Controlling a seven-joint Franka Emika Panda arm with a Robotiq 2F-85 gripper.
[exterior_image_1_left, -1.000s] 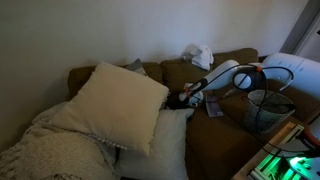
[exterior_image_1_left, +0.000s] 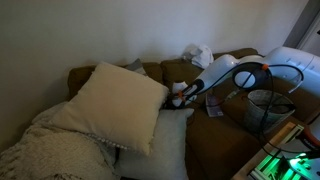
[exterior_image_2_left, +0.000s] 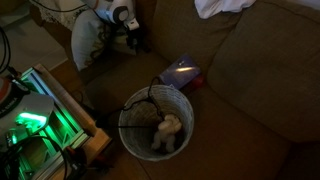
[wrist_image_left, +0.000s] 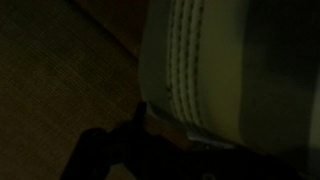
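My gripper (exterior_image_1_left: 174, 102) is low over the brown couch, close to the edge of the big white pillow (exterior_image_1_left: 118, 100) and a second pale pillow (exterior_image_1_left: 160, 148) below it. Exterior view 2 has the gripper (exterior_image_2_left: 141, 42) beside a patterned pillow (exterior_image_2_left: 88, 40); whether they touch I cannot tell. A striped, seamed fabric surface (wrist_image_left: 185, 60) fills the right of the dark wrist view, right up at the fingers. The fingers stand open, their dark fingers only dimly visible along the bottom. Nothing held can be made out.
A woven basket (exterior_image_2_left: 180, 105) holding a pale plush toy (exterior_image_2_left: 166, 132) stands on the couch. Behind it lies a purplish flat item (exterior_image_2_left: 180, 70). White cloth (exterior_image_1_left: 201, 55) hangs on the backrest. A knitted blanket (exterior_image_1_left: 60, 150) covers the near left. Open seat lies right of the basket.
The wrist has shifted slightly left and up toward the big white pillow, and more of its white housing shows. The pillows and basket look unmoved.
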